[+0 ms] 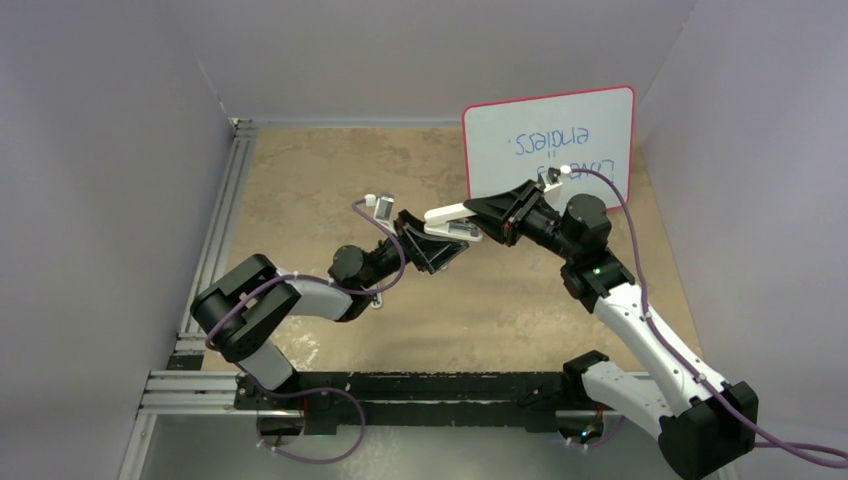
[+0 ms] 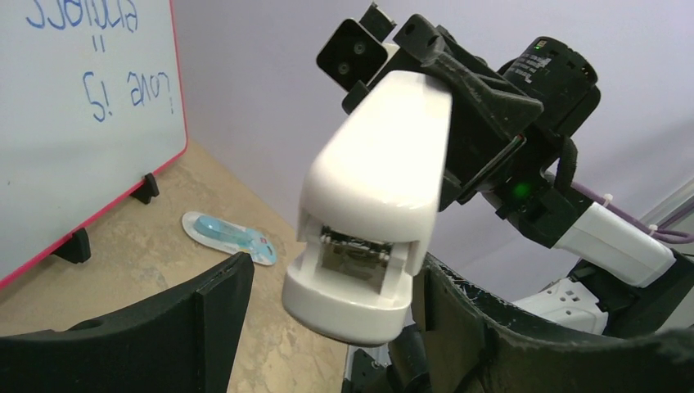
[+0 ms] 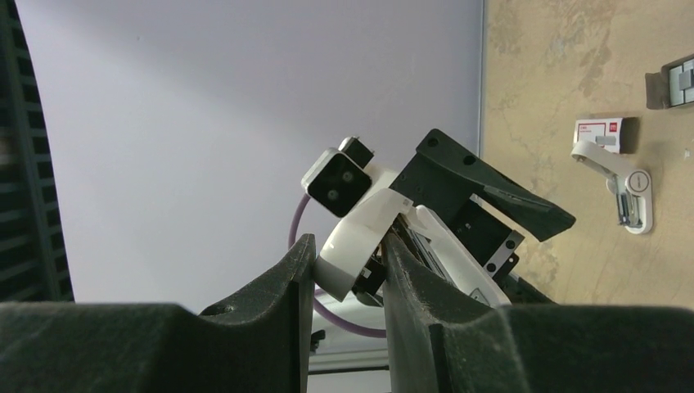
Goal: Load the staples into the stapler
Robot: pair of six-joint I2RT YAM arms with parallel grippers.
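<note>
The white stapler (image 1: 447, 214) hangs in the air between the two arms, its upper arm and lower body spread apart in the top view. My right gripper is shut on it, on the upper arm. The stapler's rounded hinge end (image 2: 352, 307) faces the left wrist camera, with a dark slot between its white parts. My left gripper stands open with this end between its fingers; the end looks close to the right-hand finger (image 2: 446, 315), and contact cannot be told. No staples can be made out in the slot.
A small white box with red print (image 3: 596, 131) lies on the table beside a white hinged device (image 3: 637, 192). A grey box (image 3: 682, 82) is nearby. Farther off lie a blue-and-white item (image 2: 233, 237) and a whiteboard (image 1: 550, 140).
</note>
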